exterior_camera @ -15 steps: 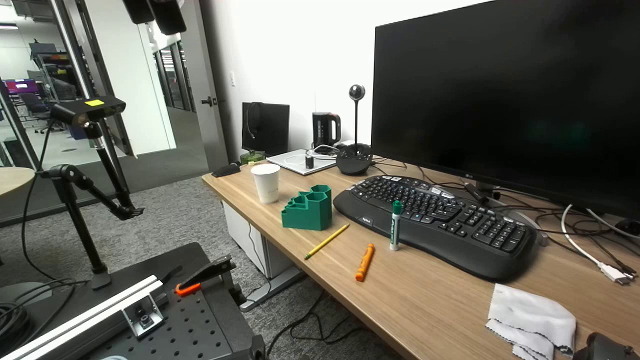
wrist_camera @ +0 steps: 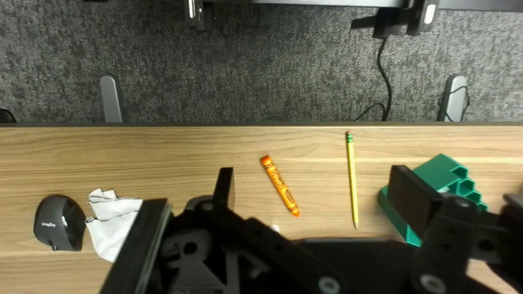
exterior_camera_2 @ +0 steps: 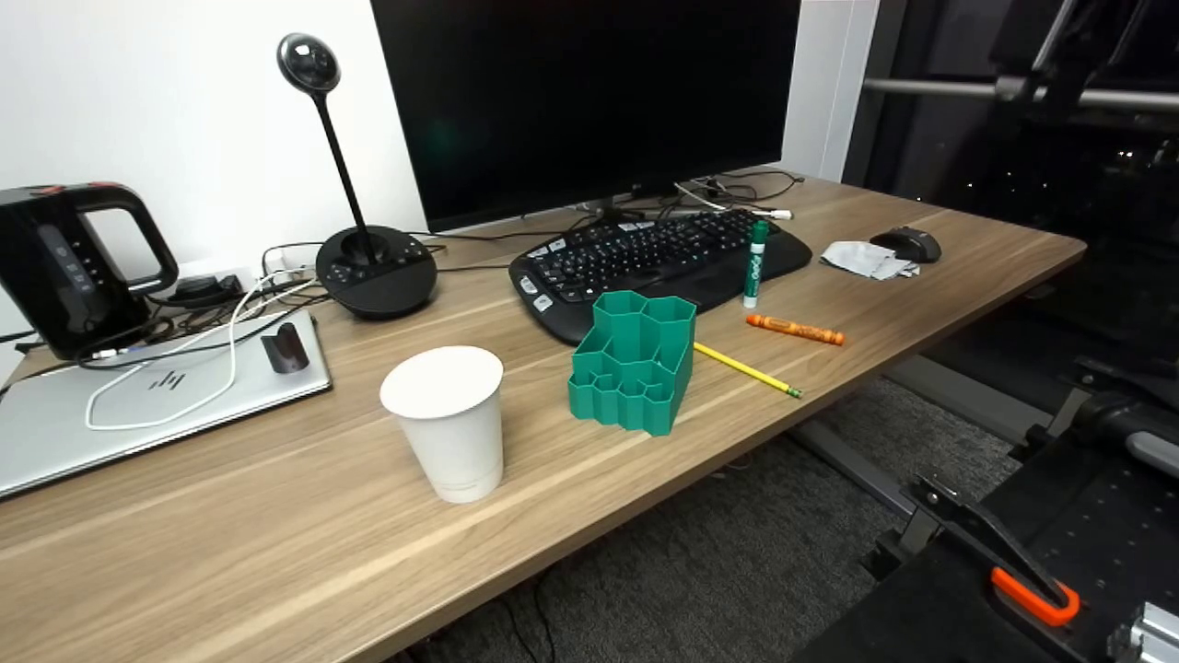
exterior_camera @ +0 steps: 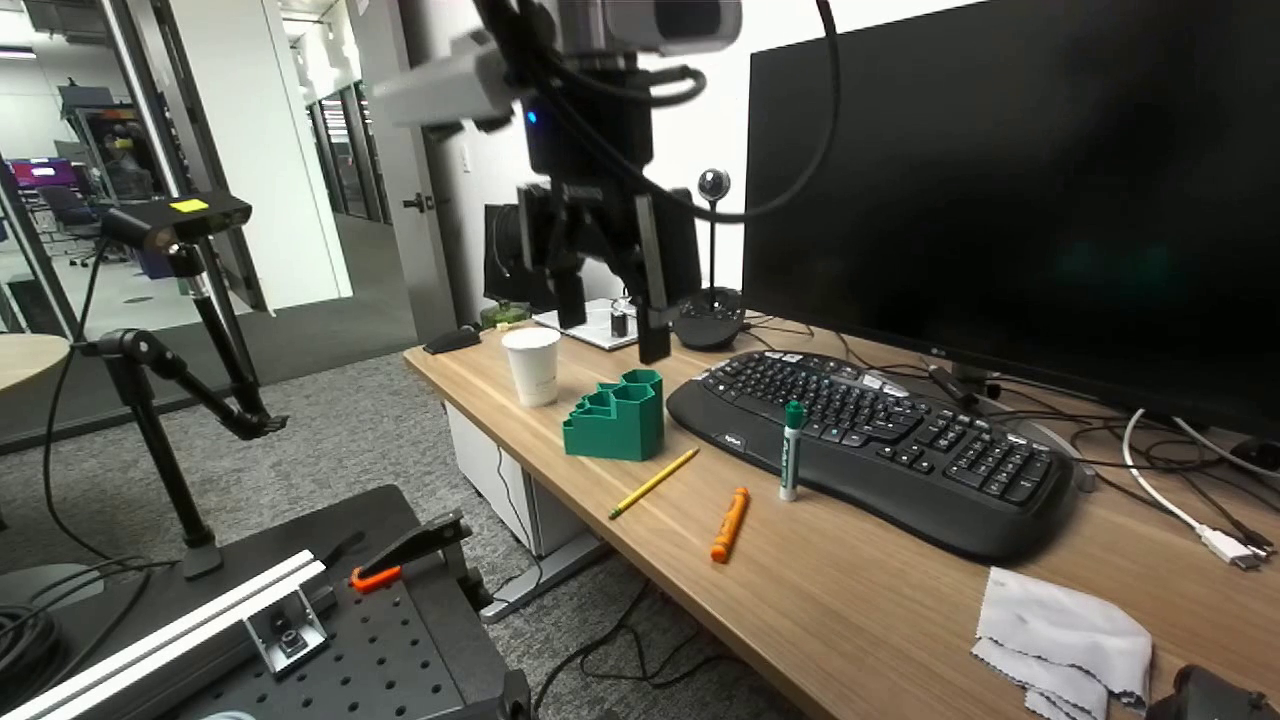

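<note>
My gripper (exterior_camera: pixel 612 324) hangs open above the desk, its fingers wide apart and empty. In the wrist view its fingers (wrist_camera: pixel 224 188) straddle the part of the desk where an orange crayon (wrist_camera: pixel 280 185) and a yellow pencil (wrist_camera: pixel 352 180) lie, well below. The green holder (exterior_camera_2: pixel 636 365), with several hexagonal cells of stepped height, is partly covered by one finger in the wrist view. A green-capped marker (exterior_camera: pixel 791 451) stands upright in front of the keyboard; my gripper mostly hides it in the wrist view. The white cup (exterior_camera_2: pixel 448 425) is upright beside the holder.
Behind the marker sit a black keyboard (exterior_camera: pixel 876 444) and a large monitor (exterior_camera: pixel 1020 216). A white cloth (exterior_camera_2: pixel 869 260) and a mouse (wrist_camera: pixel 59 222) occupy one end. A laptop (exterior_camera_2: pixel 166 387), kettle (exterior_camera_2: pixel 83 265) and webcam stand (exterior_camera_2: pixel 376 271) are at the other. Bare desk runs along the front edge.
My arm has come in from the upper left of exterior view 1 and now hangs over the desk near the green holder. The objects on the desk have not moved.
</note>
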